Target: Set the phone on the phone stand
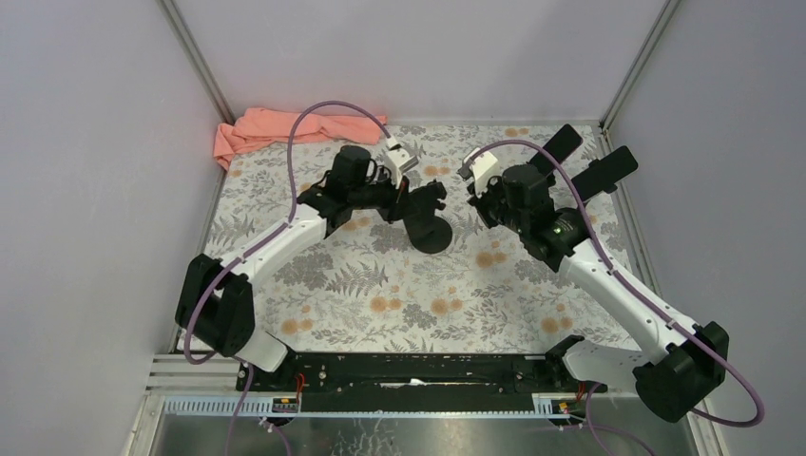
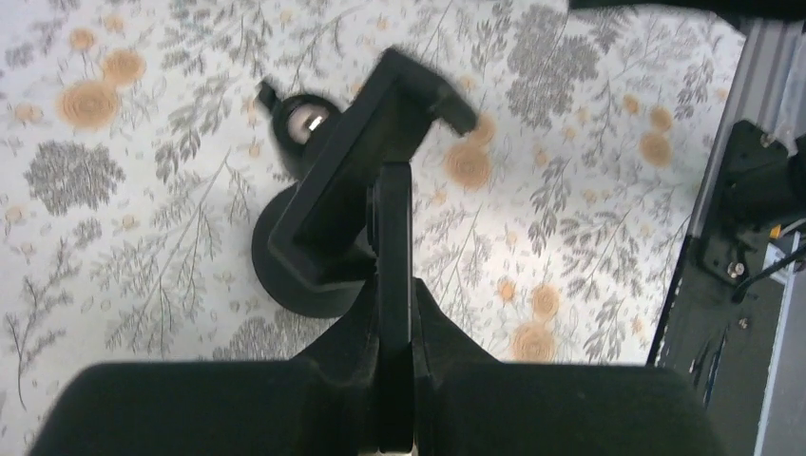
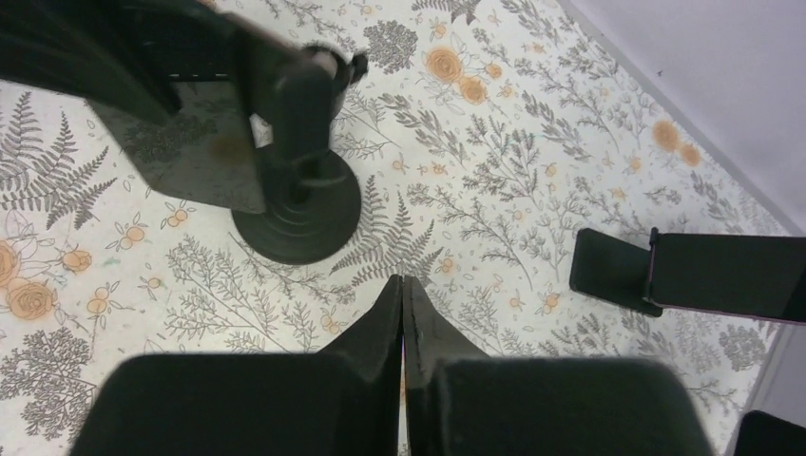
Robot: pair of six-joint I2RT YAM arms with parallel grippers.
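My left gripper (image 1: pixel 397 207) is shut on a dark phone (image 2: pixel 394 304), seen edge-on in the left wrist view and, glossy, at the upper left of the right wrist view (image 3: pixel 181 152). Just beyond it stands the black phone stand (image 1: pixel 432 233) on its round base, its cradle (image 2: pixel 342 161) tilted; whether the phone touches it is unclear. My right gripper (image 1: pixel 480 211) is right of this stand, shut with nothing between its fingertips in the right wrist view.
Two more stands with dark rectangles (image 1: pixel 606 169) are at the right behind the right arm. A pink cloth (image 1: pixel 276 128) lies at the back left. The patterned table's front middle (image 1: pixel 418 304) is clear.
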